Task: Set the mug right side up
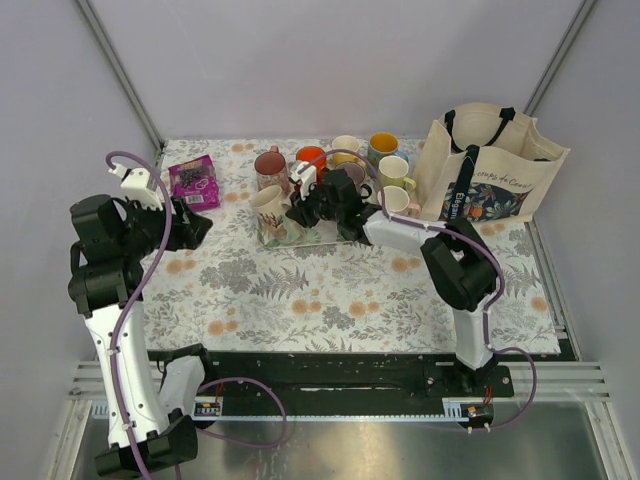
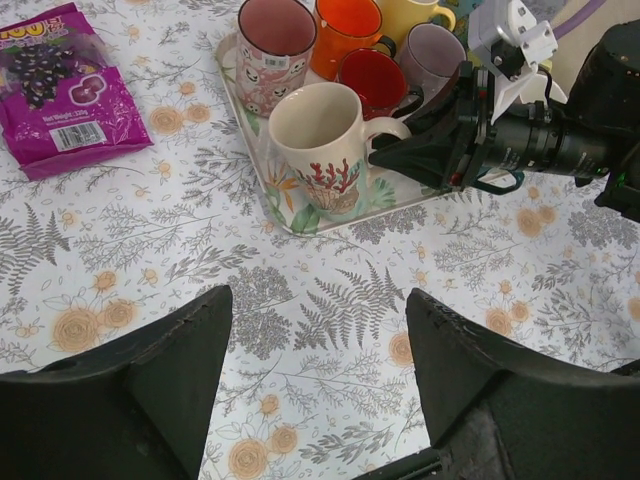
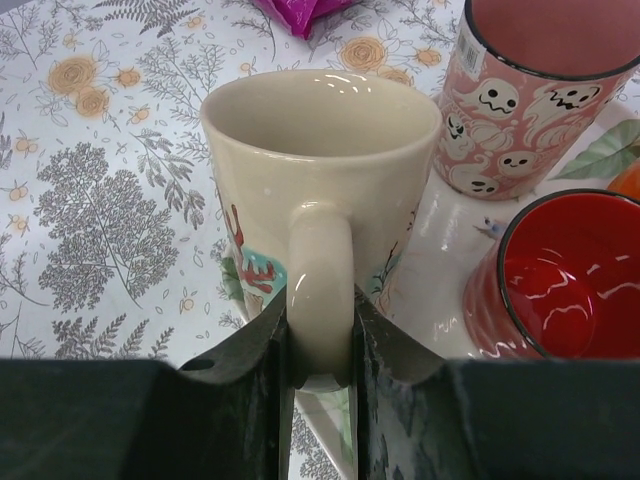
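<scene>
A cream mug (image 2: pixel 320 150) with a coral design is tilted to the left, away from its handle, opening upward, at the left front of a patterned tray (image 2: pixel 290 222). My right gripper is at its handle, the fingers pressed closely around it on both sides; in the top view the right arm reaches in from the right to the mug (image 1: pixel 270 208). My left gripper hangs open over the bare tablecloth at the left, nothing between its fingers, apart from the mug.
A pink ghost mug (image 3: pixel 510 130), a red mug (image 3: pixel 570 280) and several other mugs crowd the tray behind. A purple bag (image 2: pixel 65 90) lies left. A tote bag (image 1: pixel 490 170) stands at right. The front tablecloth is clear.
</scene>
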